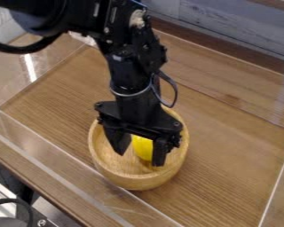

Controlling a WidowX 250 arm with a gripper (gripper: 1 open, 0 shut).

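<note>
A round wooden bowl [142,176] stands on the wooden table. Inside it lies a yellow object [144,148], partly covered by the black gripper [138,147], which reaches down into the bowl from above with its fingers open, one on each side of the yellow object. The arm hides much of the bowl's far part.
The wooden tabletop [227,97] is clear to the right and at the left. A pale wall [216,31] runs along the back. A black cable [20,204] lies at the lower left, off the table's front edge.
</note>
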